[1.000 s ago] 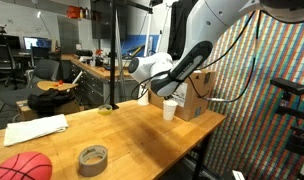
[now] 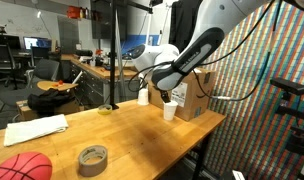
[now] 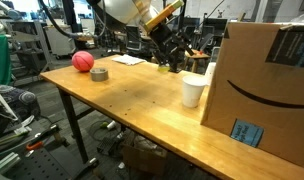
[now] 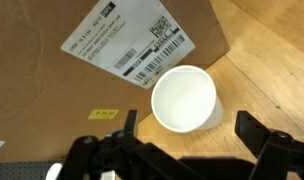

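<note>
A white cup point(image 4: 185, 99), its open top facing my camera, stands on the wooden table beside a cardboard box. My gripper is open, with one black finger on either side of the view and the cup lying between and slightly ahead of them. Nothing is held. In exterior view 1 the gripper point(image 2: 164, 96) hangs just above and left of the cup point(image 2: 170, 110). From the second exterior side, the same cup point(image 3: 193, 90) stands close to the box, upright.
The large cardboard box point(image 3: 262, 85) rises right behind the cup. A tape roll point(image 2: 92, 160), a red ball point(image 2: 24, 167), a white cloth point(image 2: 35, 130) and a small yellowish bowl point(image 2: 104, 109) occupy the far end. Mid-table point(image 2: 137, 135) is bare.
The arm has shifted a little to the right and up, bringing the gripper away from the cup. The cup, box and other objects keep their places.
</note>
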